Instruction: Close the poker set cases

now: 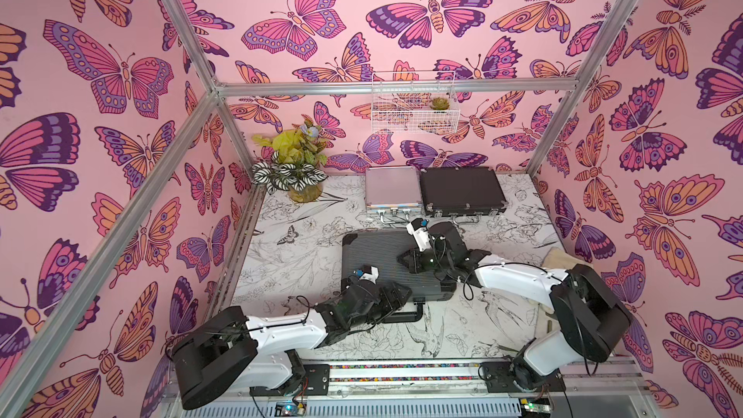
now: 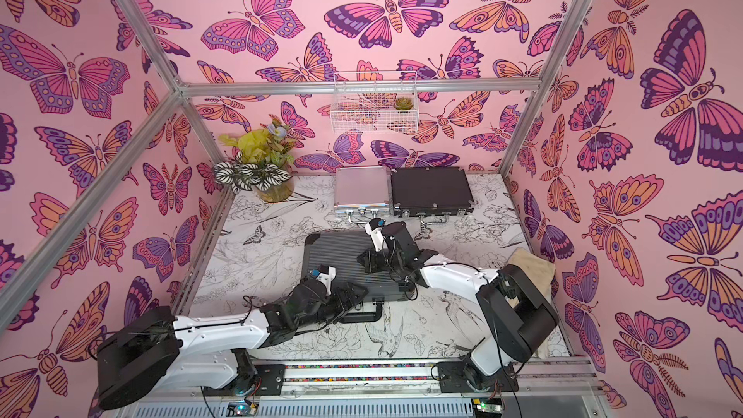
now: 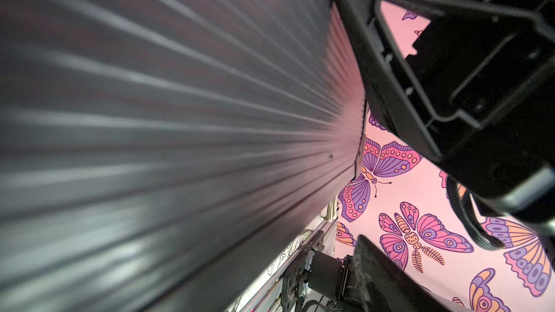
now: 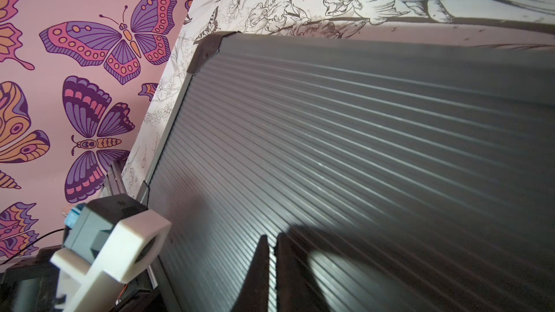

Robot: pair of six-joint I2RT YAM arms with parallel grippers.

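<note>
The dark grey ribbed case [image 1: 370, 251] lies flat in mid-table with its lid down, its ribbed lid [image 4: 323, 150] filling much of the right wrist view. Its black handle [image 1: 420, 310] points toward the front edge. My left gripper [image 1: 401, 295] is low at the case's front edge, left of the handle; its fingers [image 3: 399, 81] stand open beside the ribbed surface, nothing between them. Over the right half of the lid, my right gripper is shut, and nothing shows between its fingertips. The case's front latches are hidden by the arms.
Behind stand a silver case [image 1: 393, 187] and a black case [image 1: 462, 189], both with lids down. A potted plant [image 1: 304, 192] is at the back left, a beige cloth [image 1: 563, 260] at the right. The table's left side is clear.
</note>
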